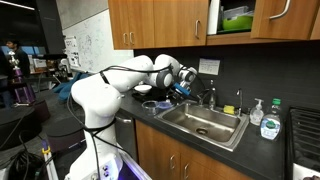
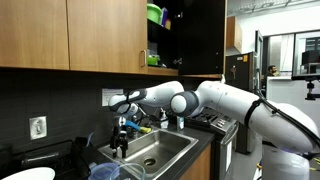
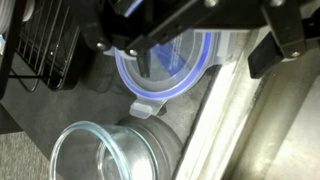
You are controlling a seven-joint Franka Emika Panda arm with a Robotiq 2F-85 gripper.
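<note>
My gripper is open above the counter, with dark fingers (image 3: 263, 60) spread wide and nothing held between them. Below it in the wrist view lies a clear lid with a blue seal (image 3: 172, 68), partly covered by the gripper. A round glass container (image 3: 88, 150) stands beside the lid, towards the bottom of that view. From the side, the gripper (image 2: 121, 140) hangs over the counter at the sink's near end, above the blue-edged lid (image 2: 103, 172).
The steel sink (image 3: 215, 115) runs alongside the lid. A black wire rack (image 3: 45, 40) stands on the other side. Further along the counter are a faucet (image 1: 238, 101) and soap bottles (image 1: 271, 122). Cabinets (image 1: 150, 25) overhang the back.
</note>
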